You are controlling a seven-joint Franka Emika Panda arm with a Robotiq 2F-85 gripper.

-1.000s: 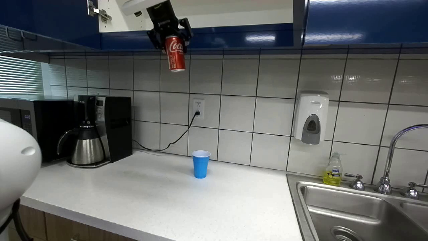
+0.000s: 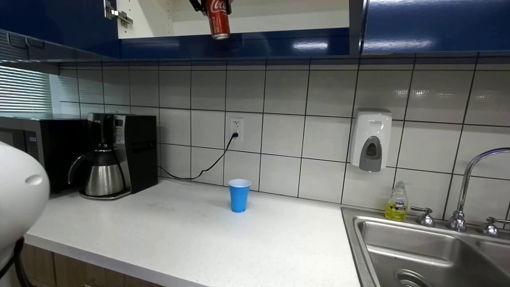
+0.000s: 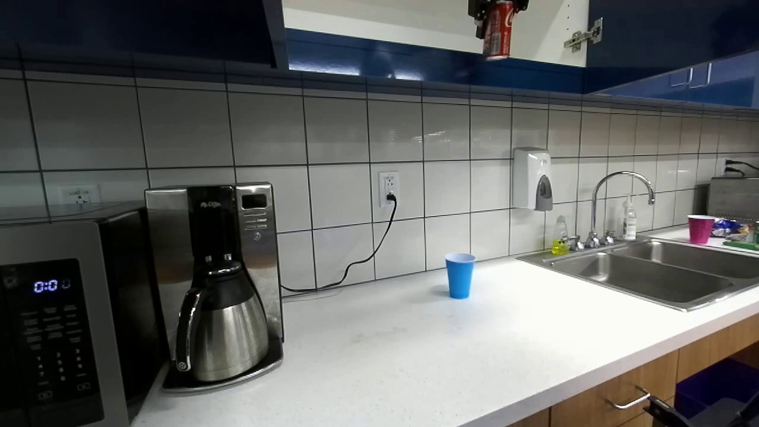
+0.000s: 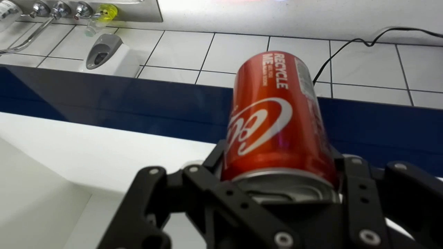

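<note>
A red Coca-Cola can (image 4: pixel 274 112) is held in my gripper, its fingers (image 4: pixel 218 159) closed around the end nearest the camera in the wrist view. Exterior view 1 shows the can (image 2: pixel 219 19) hanging at the top of the picture, in front of the open upper cabinet (image 2: pixel 287 16); its lower end overlaps the blue bottom edge. From the second exterior side, the can (image 3: pixel 498 32) appears slightly tilted below the black fingers. Most of the gripper is cut off above both exterior pictures. Far below, a blue cup (image 2: pixel 239 195) stands upright on the white counter.
Left on the counter are a coffee maker (image 3: pixel 260 213) and a microwave (image 3: pixel 92 249). A soap dispenser (image 2: pixel 371 138) hangs on the tiles, with dish soap (image 2: pixel 397 203) beside the sink (image 2: pixel 354 229). Cabinet doors stand open; the visible shelf area looks clear.
My gripper and the can have risen and shifted slightly right in exterior view 1, from before the tiles up to the cabinet opening. The cup has not moved.
</note>
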